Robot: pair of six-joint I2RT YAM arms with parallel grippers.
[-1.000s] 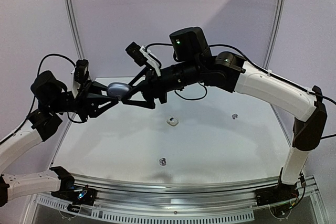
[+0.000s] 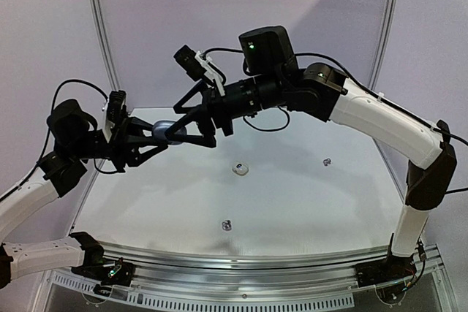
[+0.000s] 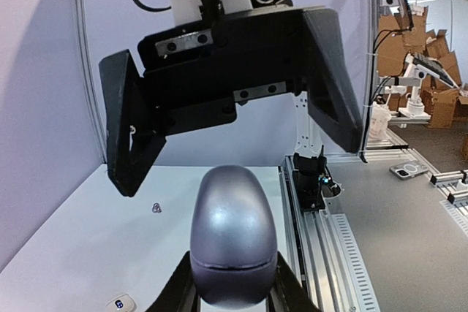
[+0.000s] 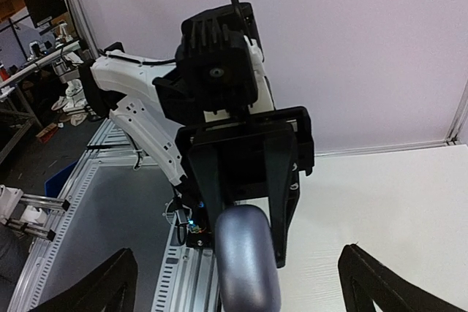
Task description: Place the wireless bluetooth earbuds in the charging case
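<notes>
The charging case (image 2: 168, 132), a smooth grey-blue oval with its lid closed, is held up over the table's left back. My left gripper (image 2: 150, 141) is shut on its near end; in the left wrist view the case (image 3: 233, 224) juts out from between the fingers. Facing it, my right gripper (image 2: 189, 128) stands open around the case's free end, and the right wrist view has the case (image 4: 247, 257) between its spread fingers, touching neither. Two small shiny earbuds lie apart on the table, one near the front (image 2: 227, 225), the other at right (image 2: 327, 161).
A small white rounded object (image 2: 240, 169) with a dark spot lies mid-table. Around it the white tabletop (image 2: 292, 202) is mostly clear. A metal rail (image 2: 241, 253) runs along the front edge.
The left gripper and case have shifted slightly right since a second ago. The right gripper's fingers have spread wider, and its forearm has risen a little.
</notes>
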